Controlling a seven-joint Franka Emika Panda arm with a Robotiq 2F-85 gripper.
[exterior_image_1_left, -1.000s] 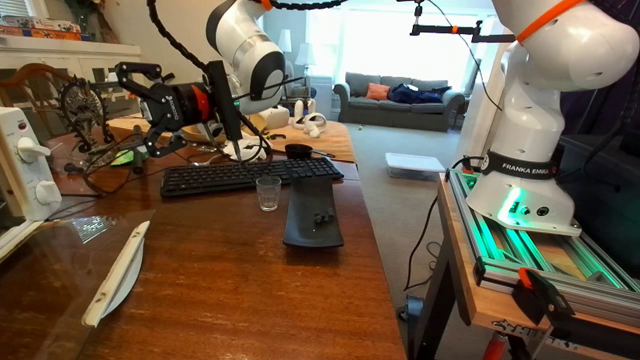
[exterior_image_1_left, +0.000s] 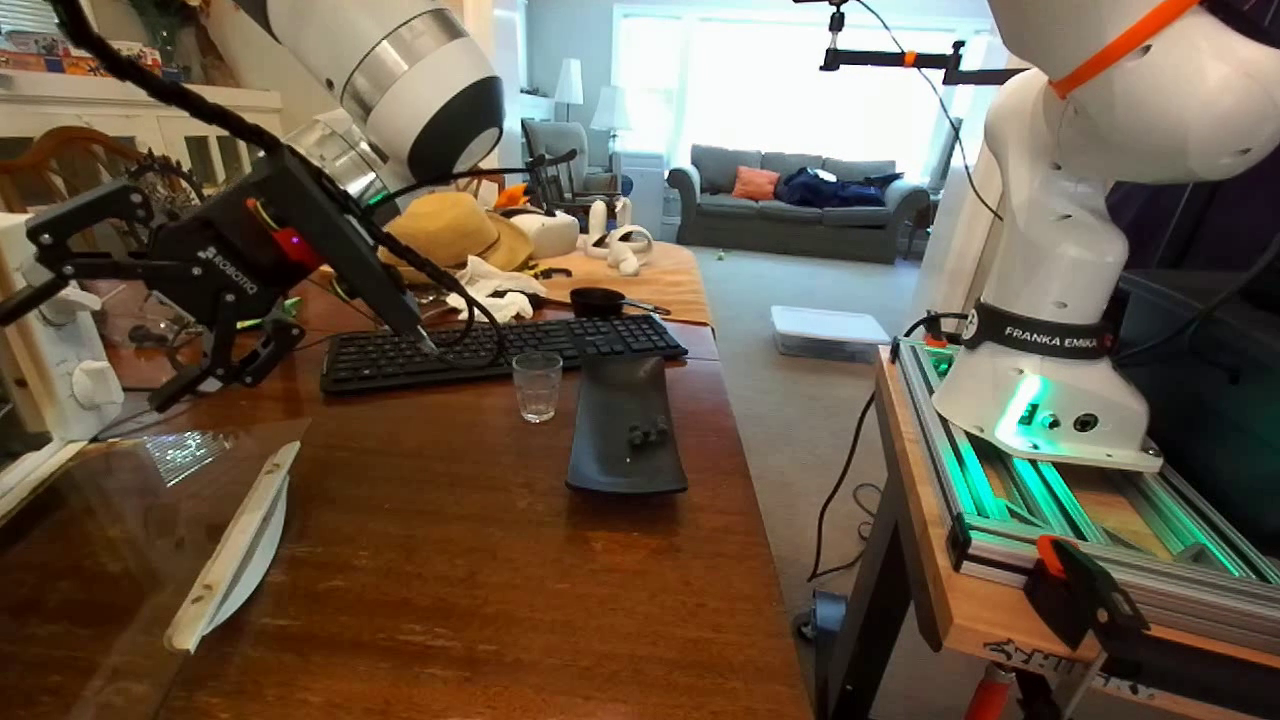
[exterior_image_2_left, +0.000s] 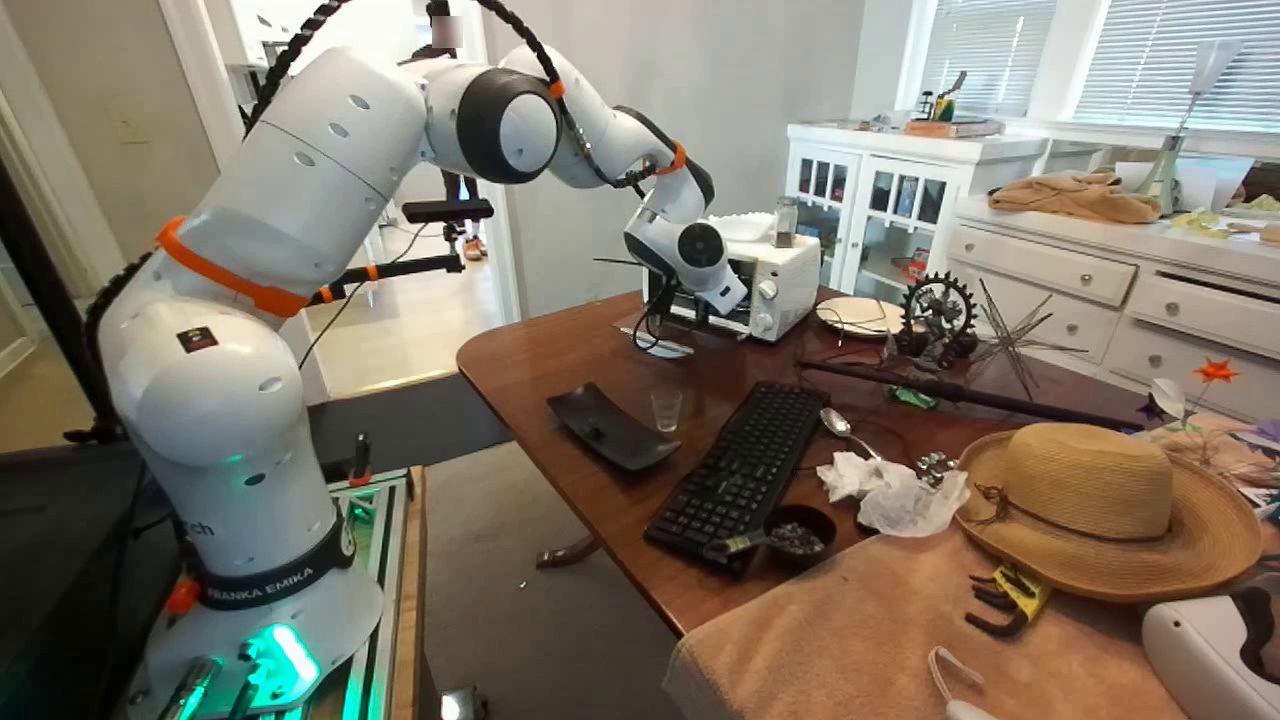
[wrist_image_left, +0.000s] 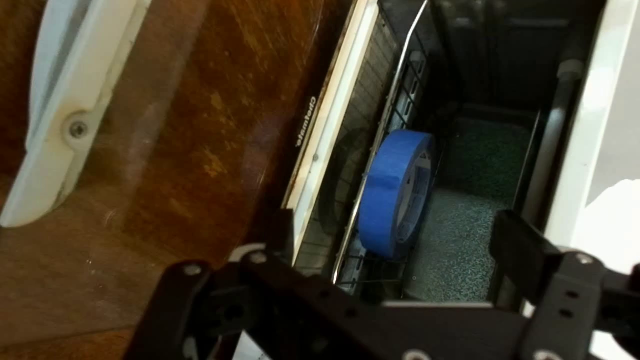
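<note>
A roll of blue tape (wrist_image_left: 384, 192) lies flat on the wire rack (wrist_image_left: 390, 108) inside the white toaster oven (wrist_image_left: 591, 126), seen in the wrist view. The oven's glass door hangs open over the table, its long handle (wrist_image_left: 66, 120) at the left of that view. My gripper is open, its fingers wide apart and nothing between them. The tape lies past the fingertips, in line with the gap, and does not touch them. In exterior view 1, my gripper (exterior_image_1_left: 90, 354) is beside the oven (exterior_image_1_left: 72, 348) at the left edge. The tape is hidden in both exterior views.
A clear glass (exterior_image_1_left: 537, 386) and a dark tray (exterior_image_1_left: 624, 450) with small dark bits stand on the table. A black keyboard (exterior_image_2_left: 744, 462) lies behind them. The near part of the table (exterior_image_1_left: 540, 600) is bare but for the oven's open door over its left side.
My gripper has moved left and down toward the oven in exterior view 1, tilting downward. It was open before and still is. The things on the table have stayed put.
</note>
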